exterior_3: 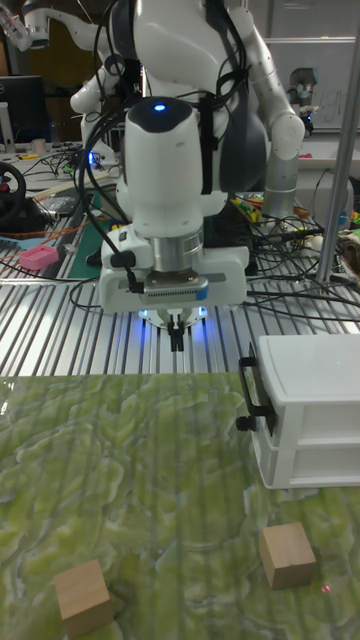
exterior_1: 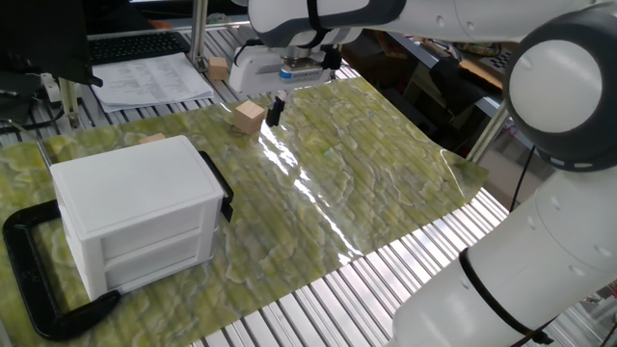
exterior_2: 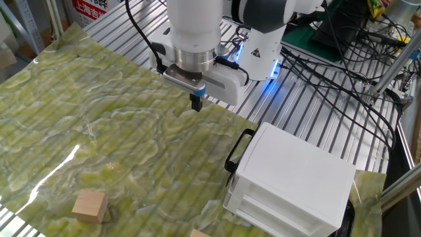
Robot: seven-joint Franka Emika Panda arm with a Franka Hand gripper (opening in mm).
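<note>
My gripper (exterior_2: 196,103) hangs above the green mat, fingertips down and close together. In the front view the two dark fingers (exterior_3: 176,339) are side by side, and nothing shows between them. A wooden block (exterior_2: 90,206) rests on the mat well away from the gripper; in the first exterior view this block (exterior_1: 249,117) appears just left of the fingers. Another wooden block (exterior_3: 287,555) lies in front of the drawer unit, mostly hidden behind it in the first exterior view. The white drawer unit (exterior_1: 140,207) stands on the mat with its drawers closed.
Black clamps (exterior_1: 29,280) sit against the drawer unit's sides. A further wooden block (exterior_1: 217,67) lies off the mat near some papers (exterior_1: 152,82). The mat (exterior_2: 131,138) is clear between gripper and blocks. Cables (exterior_2: 348,99) run behind the drawer unit.
</note>
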